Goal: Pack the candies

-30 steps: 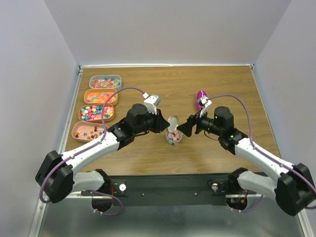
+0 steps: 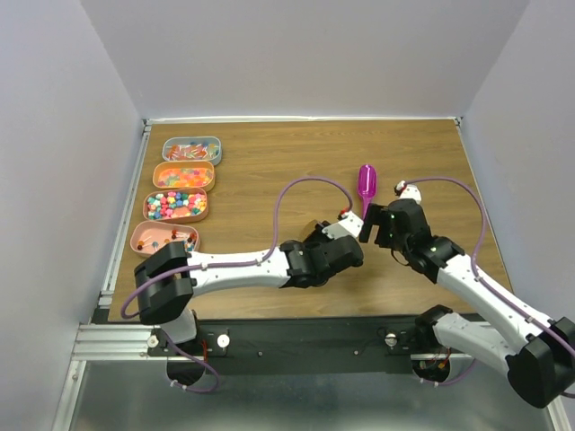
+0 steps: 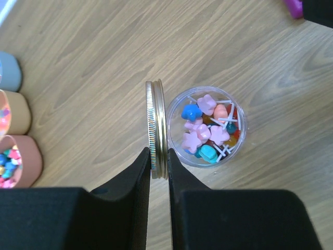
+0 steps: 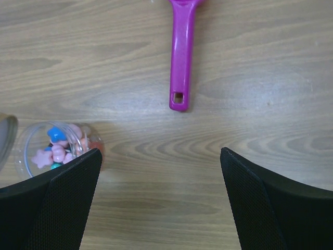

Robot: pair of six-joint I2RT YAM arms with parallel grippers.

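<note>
My left gripper is shut on a silver metal lid (image 3: pixel 156 125), held on edge above the table, just left of a clear jar (image 3: pixel 208 127) of mixed candies in the left wrist view. In the top view that gripper hides the jar. My right gripper is open and empty, right of the jar (image 4: pixel 62 146), facing the handle of a magenta scoop (image 4: pixel 181 67). The scoop (image 2: pixel 367 180) lies at the right middle of the table.
Four candy trays line the left side: blue-grey (image 2: pixel 191 141), orange (image 2: pixel 184 164), one of colourful candies (image 2: pixel 175 191), and pink (image 2: pixel 164 226). The back middle of the table (image 2: pixel 287 148) is clear.
My left gripper, with the lid, has moved right and toward the front, now covering the jar from above. The right gripper has drawn back rightward from beside the lid.
</note>
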